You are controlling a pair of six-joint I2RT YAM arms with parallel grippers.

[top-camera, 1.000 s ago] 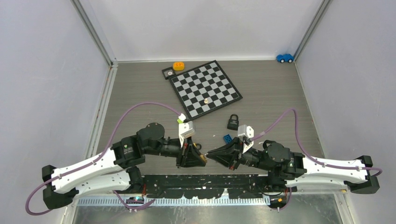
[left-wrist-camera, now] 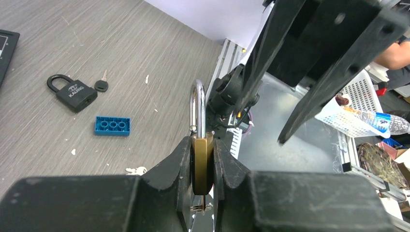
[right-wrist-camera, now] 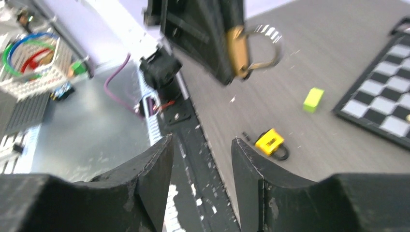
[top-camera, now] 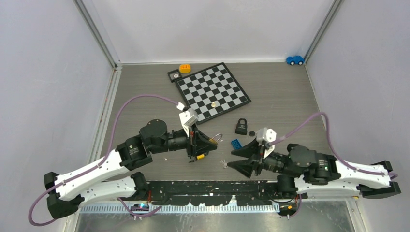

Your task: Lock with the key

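My left gripper is shut on a brass padlock (left-wrist-camera: 202,164) with a long silver shackle (left-wrist-camera: 198,101), held above the table; a small metal piece, apparently a key, shows below its body. My right gripper is open with nothing between its fingers, to the right of the padlock and apart from it in the top view. A bunch of small silvery keys (left-wrist-camera: 135,171) lies on the table.
A black padlock (left-wrist-camera: 76,96), a dark-headed key (left-wrist-camera: 101,85) and a blue brick (left-wrist-camera: 112,125) lie on the table. The chessboard (top-camera: 212,92) is behind. A yellow padlock (right-wrist-camera: 269,141) and green block (right-wrist-camera: 313,99) lie near the left arm.
My left gripper has risen toward the back with the brass padlock. My right gripper has pulled away to the right from it, leaving a gap between them.
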